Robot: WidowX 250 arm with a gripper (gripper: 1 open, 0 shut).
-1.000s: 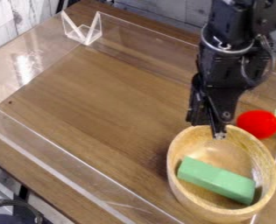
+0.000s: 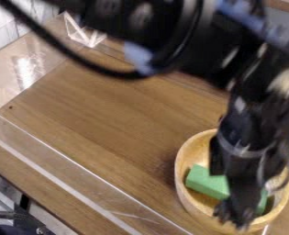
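A light wooden bowl (image 2: 194, 207) sits at the lower right, holding a green block (image 2: 208, 183). My gripper (image 2: 245, 197) has descended into the bowl from above, its dark fingers blurred and open over the block, hiding much of it. Whether the fingers touch the block cannot be told.
Bare wooden tabletop (image 2: 97, 128) lies clear to the left. Clear strips run along its left and front edges. A clear plastic bracket (image 2: 79, 32) at the top left is partly hidden by my arm.
My gripper has moved down from above the bowl into it, and the arm now covers the upper right, hiding the red object seen there earlier.
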